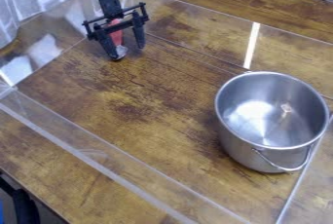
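Observation:
My black gripper (115, 31) is at the upper left, low over the wooden table (143, 121). A small red and silver object (116, 39) sits at or between its fingers, partly hidden by them. I cannot tell whether the fingers are closed on it.
A large steel pot (271, 116) with a wire handle stands at the right. Clear plastic edging runs round the work area, with a white brick-patterned backdrop at the upper left. The middle of the table is clear.

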